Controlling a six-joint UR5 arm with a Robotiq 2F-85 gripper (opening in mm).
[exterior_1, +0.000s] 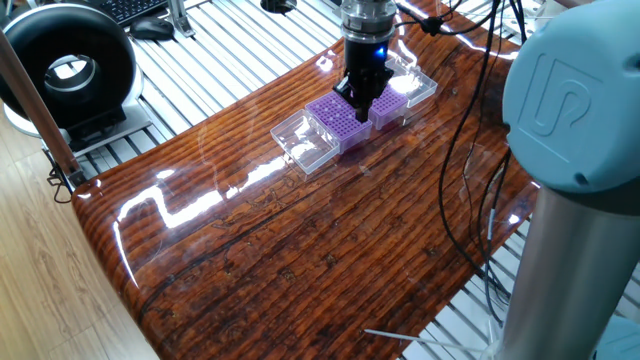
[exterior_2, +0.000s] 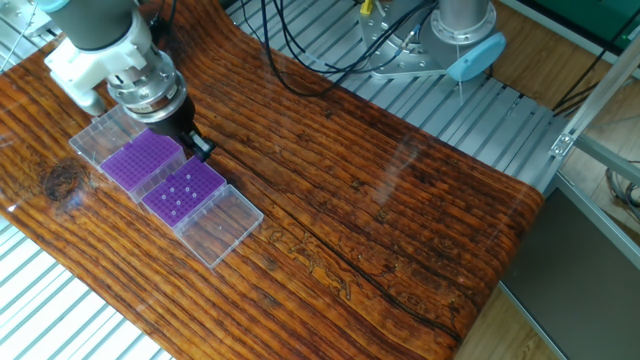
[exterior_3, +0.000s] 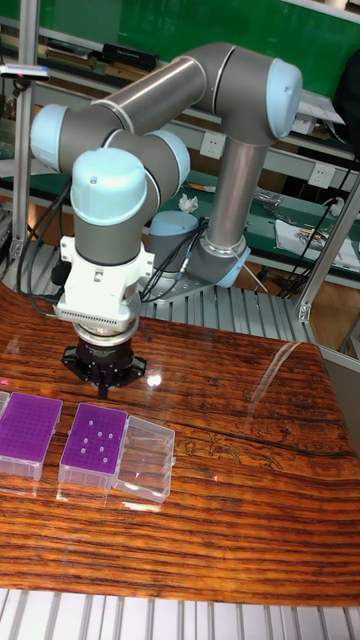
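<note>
Two purple tube racks stand side by side on the glossy wooden table. One rack (exterior_2: 184, 192) carries several small clear tubes near its middle; no tubes can be made out in the other rack (exterior_2: 143, 159). Both have clear lids folded open on their outer sides: one lid (exterior_2: 222, 224) beside the tube-bearing rack, the other lid (exterior_1: 414, 84) beside the second rack. My black gripper (exterior_3: 103, 386) points down, above the table by the racks' robot-side edge. In the first exterior view the gripper (exterior_1: 362, 112) overlaps the racks. Its fingertips are too small and dark to show any gap or object.
Bare wooden table (exterior_2: 350, 220) stretches away beyond the tube-bearing rack's lid. Black cables (exterior_1: 470, 150) hang near the arm. A slatted metal bench (exterior_2: 500, 130) lies beyond the table edge, with a black ring-shaped object (exterior_1: 70, 65) on the far side.
</note>
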